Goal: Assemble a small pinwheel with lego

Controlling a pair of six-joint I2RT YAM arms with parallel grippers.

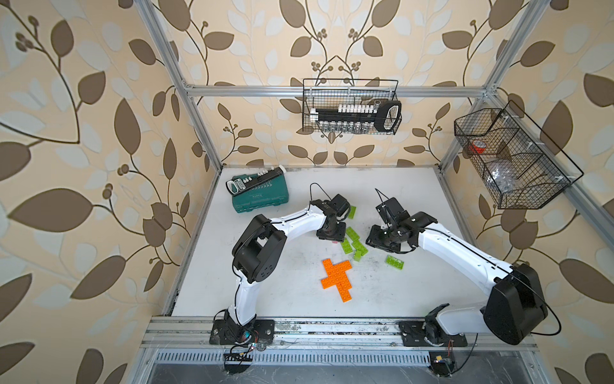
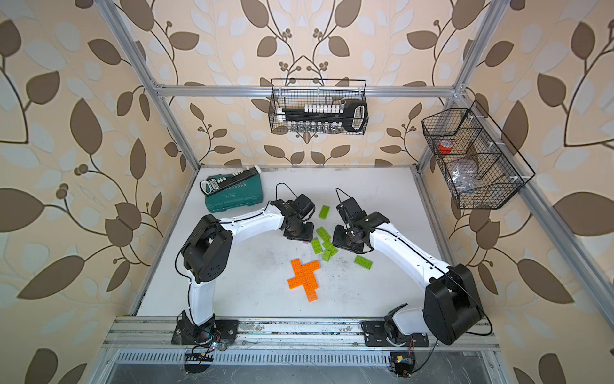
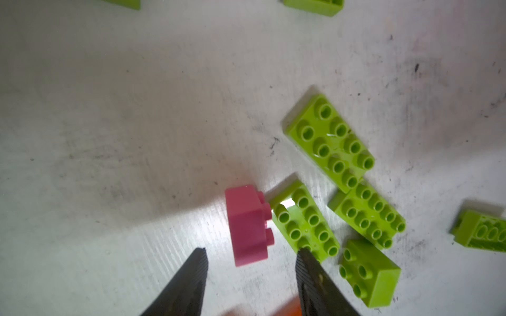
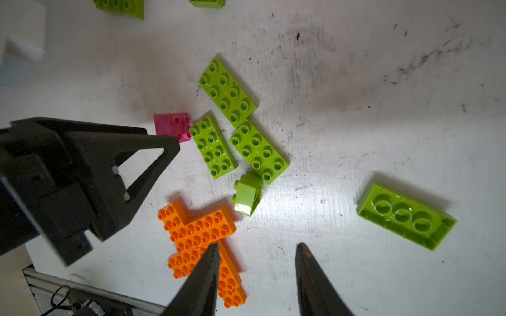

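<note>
On the table's front half lies an orange assembly of bricks point(image 1: 337, 279), wide at its middle and pinwheel-like. Behind it a pink brick point(image 3: 247, 225) rests on its side, studs toward a flat green brick point(image 3: 304, 220). My left gripper is above, apart from the pink brick, its fingers point(image 3: 185, 281) parted with nothing gripped. More green bricks point(image 4: 259, 150) touch in a loose cluster, one tipped on its side point(image 4: 247, 194). My right gripper stands open and empty over bare table, between the cluster and a lone tipped green brick point(image 4: 405, 215).
Farther back lies another green brick point(image 2: 324, 212). A teal case point(image 1: 261, 195) with a black device point(image 1: 255, 180) on top fills the back left corner. Both arms are close together over the cluster. The table's right rear is clear.
</note>
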